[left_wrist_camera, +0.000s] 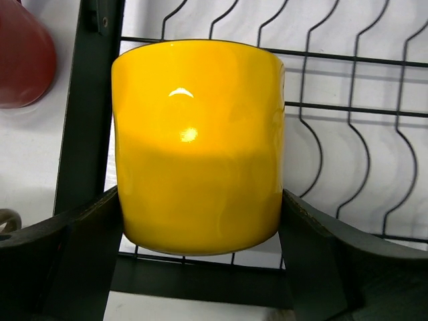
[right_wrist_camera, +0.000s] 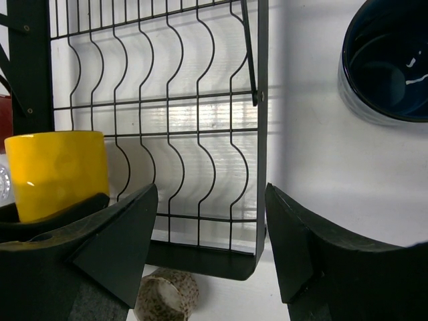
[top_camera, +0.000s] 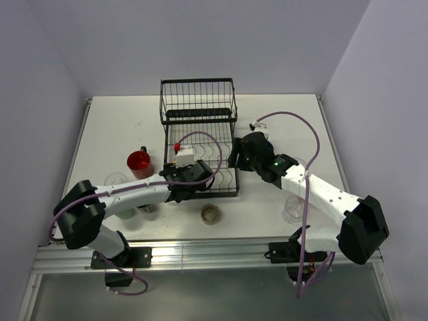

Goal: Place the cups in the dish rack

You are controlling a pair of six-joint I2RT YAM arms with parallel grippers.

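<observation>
A yellow cup (left_wrist_camera: 198, 147) lies at the left front corner of the black wire dish rack (top_camera: 202, 194), its side toward the left wrist camera. My left gripper holds the cup, its fingers at either side. From the right wrist view, the same cup (right_wrist_camera: 60, 170) shows beyond a left finger. My right gripper stands open and empty over the rack's right side. A red mug (top_camera: 140, 163) is left of the rack, a dark blue cup (right_wrist_camera: 391, 67) right of it, and a speckled brown cup (right_wrist_camera: 166, 294) in front.
Clear glassware (top_camera: 293, 209) stands on the right of the table, partly behind the right arm. More clear glassware (top_camera: 116, 178) is at the left, partly covered by the left arm. The rack's upper tier (top_camera: 197, 112) rises at the back. Wire slots right of the yellow cup are empty.
</observation>
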